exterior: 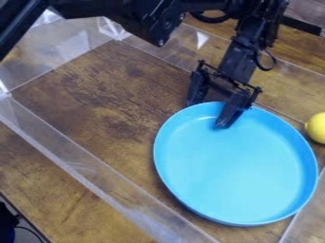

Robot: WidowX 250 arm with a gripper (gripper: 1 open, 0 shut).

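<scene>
A large blue round dish [235, 171] lies on the brown wooden floor in the lower right. My black gripper [226, 102] reaches down from the top and sits over the dish's back rim. Its lower parts overlap the rim; whether it is open or shut, or holds anything, I cannot tell among the dark parts and cables.
A yellow round object [316, 130] stands at the right edge beside the dish. Clear plastic walls [89, 171] border the wooden area. Bare wood [102, 95] fills the left middle. Dark cables lie in the lower left corner.
</scene>
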